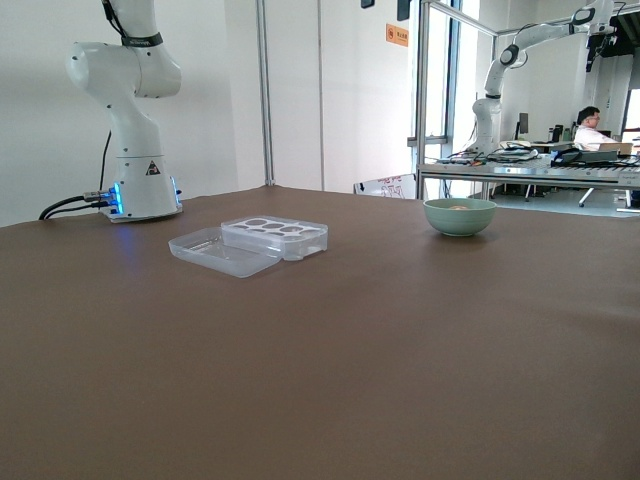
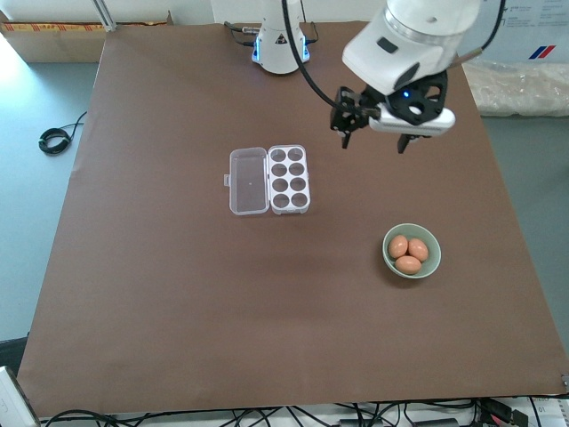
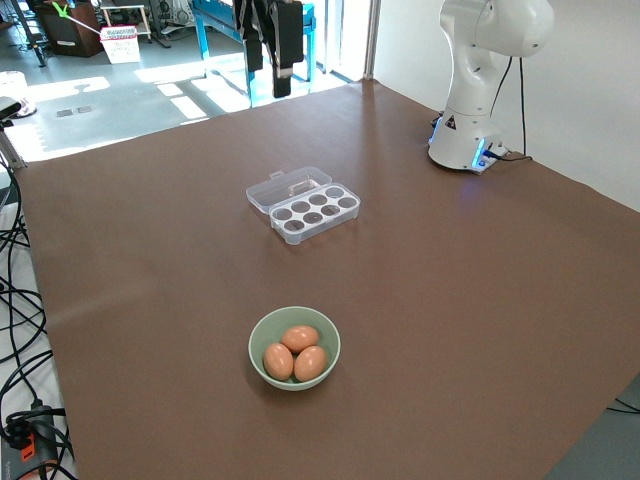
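My gripper (image 2: pixel 373 142) hangs high at the upper right of the left view, above and behind the green bowl (image 2: pixel 391 258); its two fingers point down, apart, with nothing visible between them. In the right view its dark fingers (image 3: pixel 285 55) show at the top. The bowl (image 3: pixel 258 350) holds three brown eggs (image 3: pixel 310 362). Left of it stands a clear egg carton (image 2: pixel 289 178), its lid (image 2: pixel 249 182) folded open and its compartments empty, also seen in the top view (image 1: pixel 275 235).
My white base (image 2: pixel 278 49) stands at the back of the brown table (image 2: pixel 222 311). Cables lie along the edge at the bottom of the left view. The rest of the tabletop is clear.
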